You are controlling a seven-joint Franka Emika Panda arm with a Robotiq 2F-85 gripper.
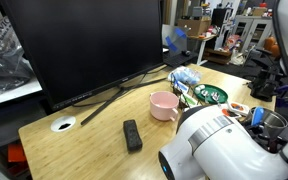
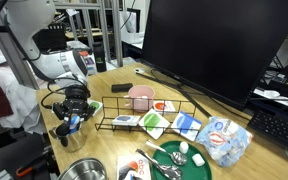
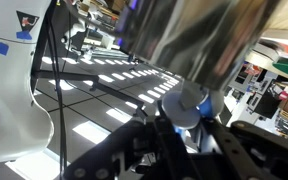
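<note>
In exterior view 2 my gripper (image 2: 74, 116) points roughly sideways over a shiny metal pot (image 2: 68, 146) at the table's left front. A small blue and white item (image 2: 75, 124) shows at its fingertips, by the pot's mouth. Up close in the wrist view, this item's rounded white end (image 3: 185, 104) lies between the dark fingers, and the fingers are shut on it. Reflective metal (image 3: 174, 45) fills the upper part of that view. What the item is cannot be told. The arm's white casing (image 1: 219, 150) covers much of the near table in exterior view 1.
A second metal pot (image 2: 87, 170) stands close by. A black wire rack (image 2: 134, 126), a pink bowl (image 2: 140, 92), a green plate (image 2: 177, 153) with small things and a crumpled bag (image 2: 224, 140) occupy the table. A large monitor (image 2: 206, 45) stands behind.
</note>
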